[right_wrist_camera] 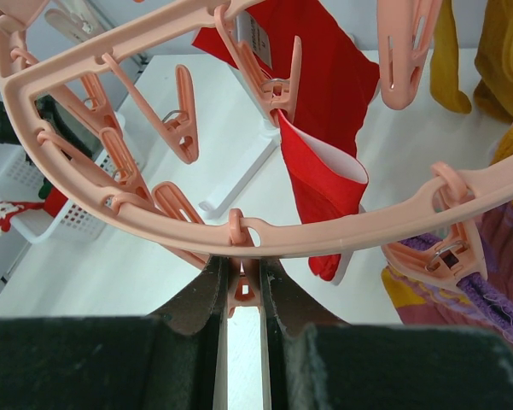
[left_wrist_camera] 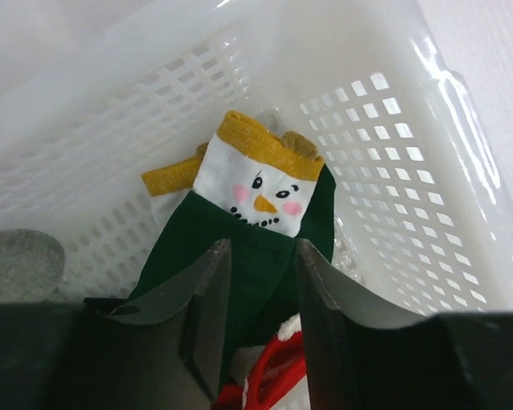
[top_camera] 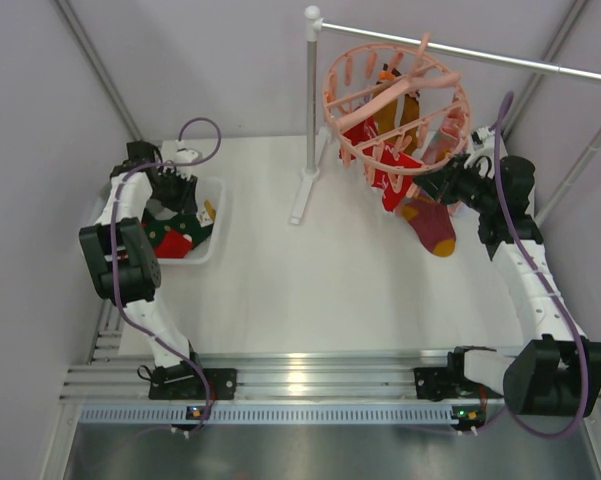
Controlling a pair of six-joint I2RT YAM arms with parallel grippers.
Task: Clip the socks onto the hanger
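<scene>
My left gripper is over the white basket [left_wrist_camera: 384, 111], fingers a little apart, empty. Below it lies a green snowman sock [left_wrist_camera: 209, 265] with yellow cuff, beside a red and white piece [left_wrist_camera: 277, 371] and a grey one [left_wrist_camera: 17, 260]. My right gripper is shut on a pink clip of the round hanger [right_wrist_camera: 136, 213]; any sock in it is hidden. Red socks [right_wrist_camera: 320, 192] and a purple-yellow sock [right_wrist_camera: 486, 307] hang from the hanger; the top view also shows a maroon sock [top_camera: 430, 225] there.
A metal stand [top_camera: 310, 100] carries the hanger at the upper right, its white foot on the table. The middle and front of the white table [top_camera: 310, 280] are clear between the basket and the hanger.
</scene>
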